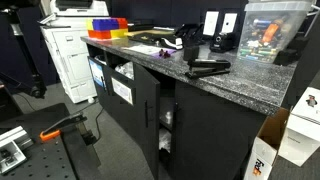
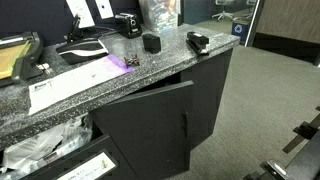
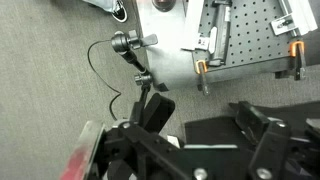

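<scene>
My gripper reaches in from the bottom of the wrist view. Its dark fingers [image 3: 157, 112] are spread wide apart, and nothing shows between them; it is open. Below it lies grey floor and the edge of a table, with a black cable, a jointed black arm and a person's shoe. A black cabinet door [image 1: 138, 100] stands ajar under the speckled counter [image 1: 225, 82]. In the second exterior view the same door [image 2: 150, 122] sticks outward, its handle near the free edge. White items [image 1: 167, 115] show inside the cabinet. I cannot make out the gripper in either exterior view.
A perforated table [image 3: 262, 28] with orange-tipped clamps [image 3: 203, 70] and tools is beside the gripper. On the counter sit a black stapler [image 2: 198, 42], a clear bin [image 1: 270, 32] and colored blocks [image 1: 103, 28]. A cardboard box [image 1: 262, 150] stands at right. Open floor [image 2: 235, 110] lies before the cabinet.
</scene>
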